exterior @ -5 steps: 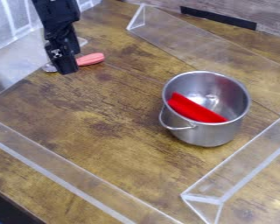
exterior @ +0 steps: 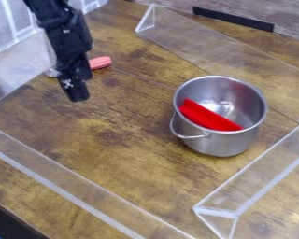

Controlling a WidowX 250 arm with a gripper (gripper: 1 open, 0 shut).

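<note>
My black gripper [exterior: 71,79] hangs at the upper left above the wooden table, its fingers pointing down; whether they are apart or closed is hard to make out. Just behind it lies a pink sausage-like object [exterior: 100,63], partly hidden by the gripper. At the right stands a steel pot [exterior: 217,142] with a side handle, holding a long red object [exterior: 207,116].
Clear plastic barriers edge the workspace at the upper right [exterior: 200,47], lower right and left. The middle and lower middle of the wooden table [exterior: 127,159] are bare.
The gripper has shifted slightly and moved a little lower in the view over the last second. The pot and pink object have not visibly moved.
</note>
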